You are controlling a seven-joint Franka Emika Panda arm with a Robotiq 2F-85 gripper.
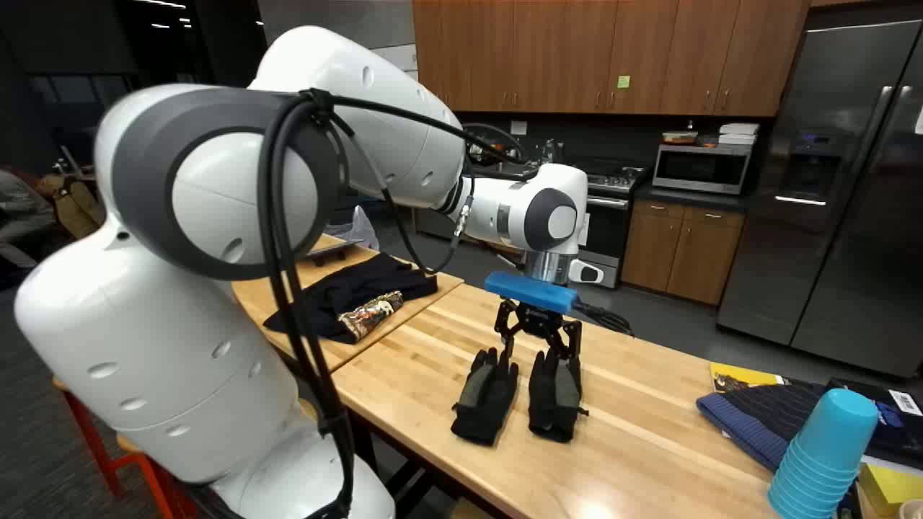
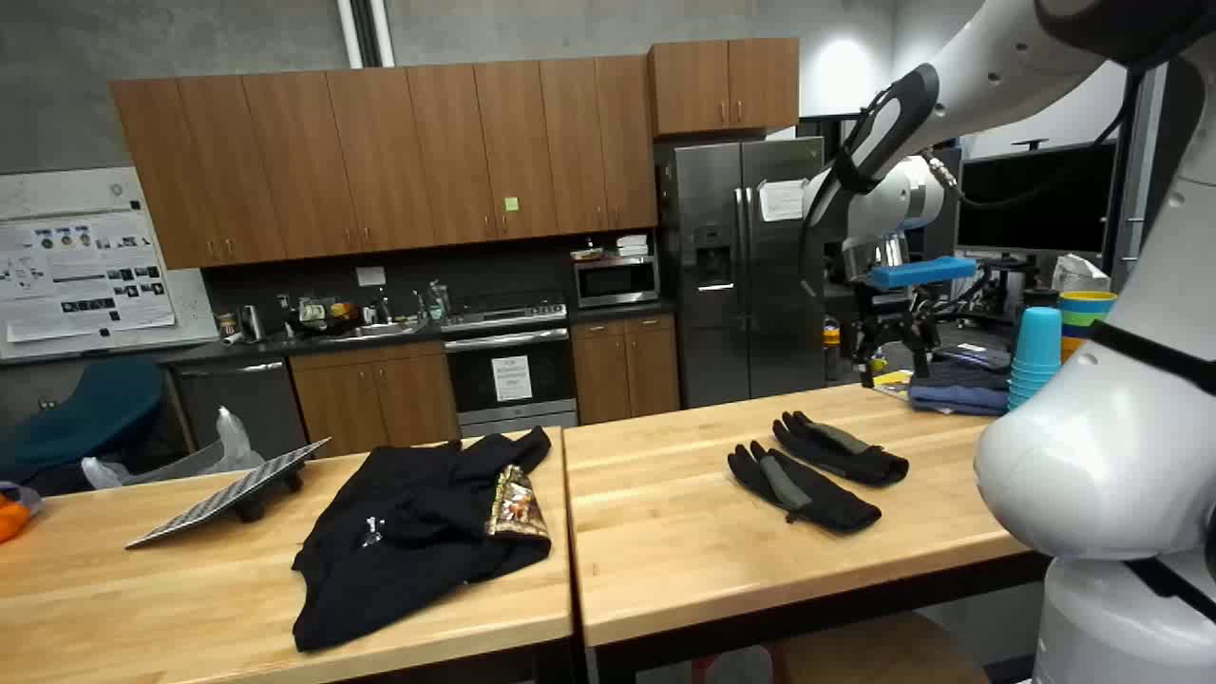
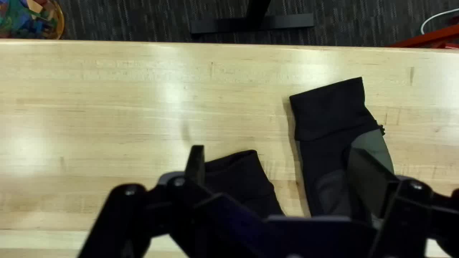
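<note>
Two black gloves with grey patches lie side by side, apart, on the light wooden table; in exterior view 1 one glove (image 1: pixel 490 399) is on the left and the other glove (image 1: pixel 550 405) on the right. Over their finger ends hangs my gripper (image 1: pixel 538 347), pointing down, open and empty. From the wrist, one glove (image 3: pixel 325 114) shows below my right finger, its cuff towards the table edge. The other glove (image 3: pixel 243 178) is partly covered by the gripper body, lying between the two fingers in that view. In exterior view 2 the gripper (image 2: pixel 895 370) appears above and behind both gloves.
A black garment (image 2: pixel 422 524) lies on the adjoining table. A stack of blue cups (image 1: pixel 822 458) and a folded dark knit item (image 1: pixel 761 419) occupy the table's other end. Bare wood (image 3: pixel 107 129) surrounds the gloves.
</note>
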